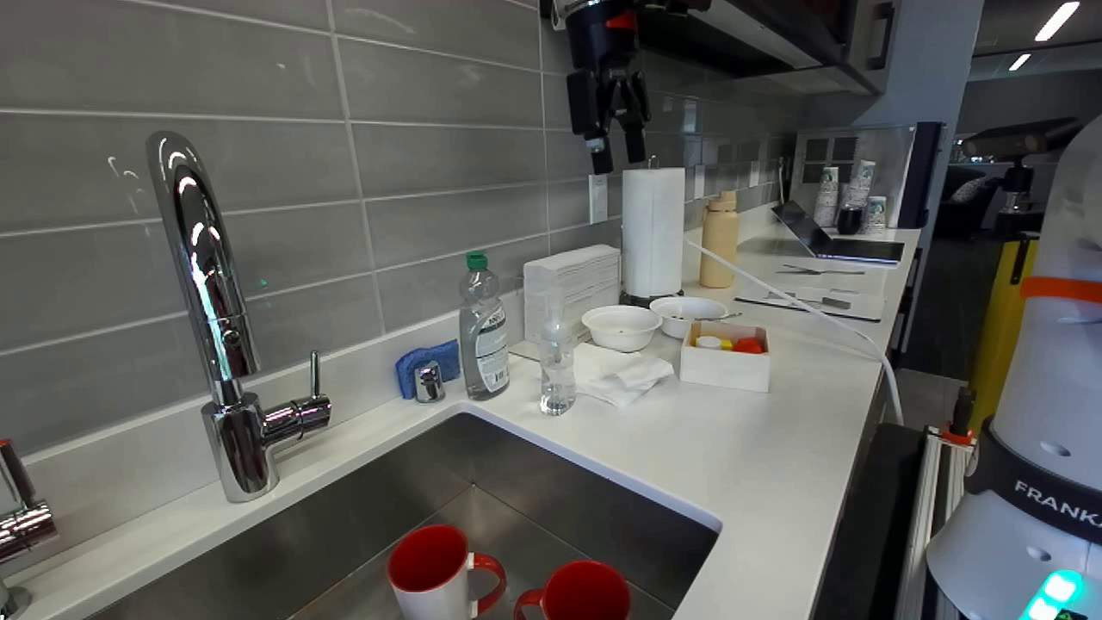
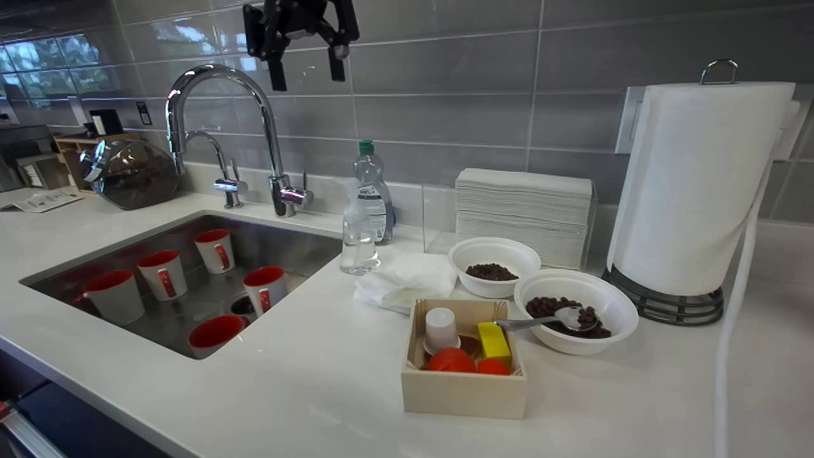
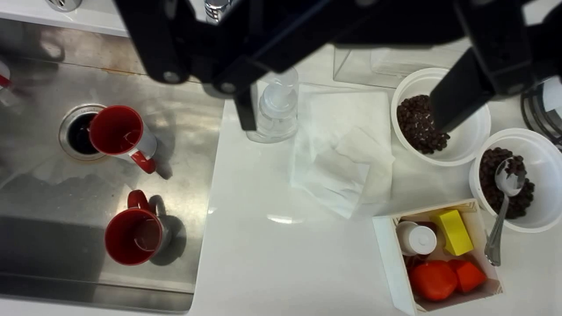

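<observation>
High above the counter hangs my gripper (image 2: 311,83), open, its two fingers apart and nothing between them. From the wrist view it looks down on a clear bottle (image 3: 277,108), white napkins (image 3: 342,147) and two white bowls of dark brown pellets. One bowl (image 2: 496,263) has only pellets in it; the other bowl (image 2: 577,312) also has a metal spoon (image 2: 572,317). In front of them stands a small wooden box (image 2: 463,393) holding a white cup-shaped piece, a yellow block (image 2: 494,342) and red items. Several red-and-white mugs (image 2: 163,275) stand in the sink (image 3: 52,184).
A chrome faucet (image 1: 222,341) rises behind the sink. Along the wall stand a green-capped soap bottle (image 1: 483,331), a napkin stack (image 2: 523,217) and a paper towel roll (image 2: 698,191). A white cable (image 1: 816,310) crosses the counter's right side. The counter's front stretch is bare.
</observation>
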